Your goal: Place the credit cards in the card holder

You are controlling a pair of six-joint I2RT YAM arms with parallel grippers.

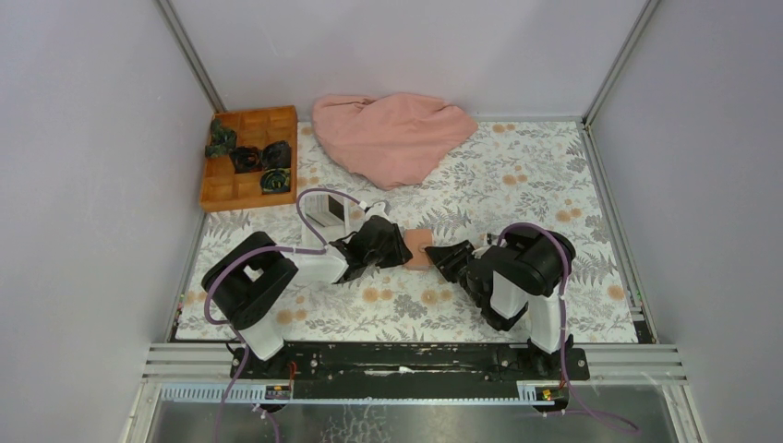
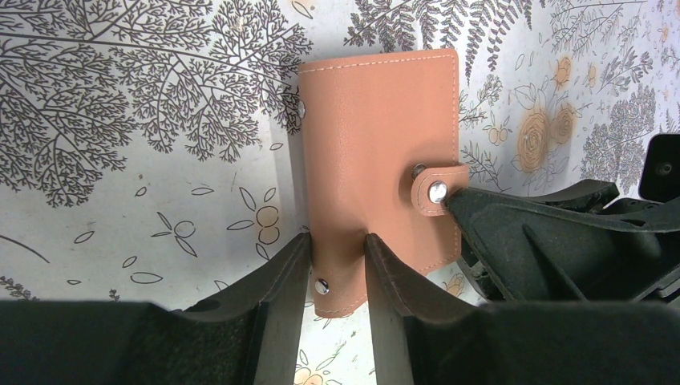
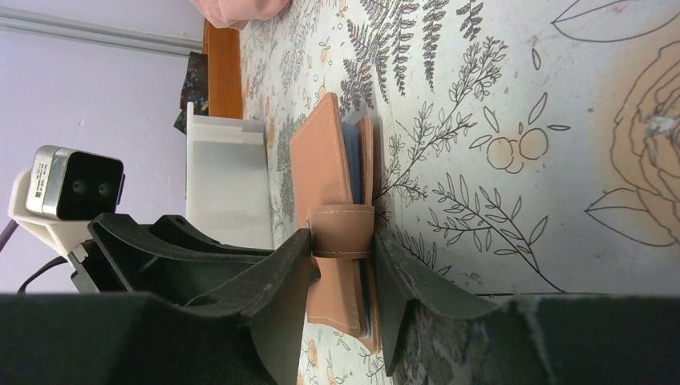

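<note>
The tan leather card holder (image 2: 377, 120) is folded over, its strap (image 2: 439, 191) with a metal snap lying across the open edge. On the spine side near one corner, my left gripper is shut on it, a finger to either side of the fold. Opposite, my right gripper has the strap and both covers between its fingertips. Between the covers, the right wrist view shows a blue-grey layer (image 3: 353, 160); whether it is cards or lining, I cannot tell. No loose card is visible.
A white rack (image 1: 325, 214) stands behind the left arm. Farther back are an orange compartment tray (image 1: 212, 189) with dark items and a pink cloth (image 1: 392, 134). The patterned table (image 1: 545, 185) is clear at the right rear.
</note>
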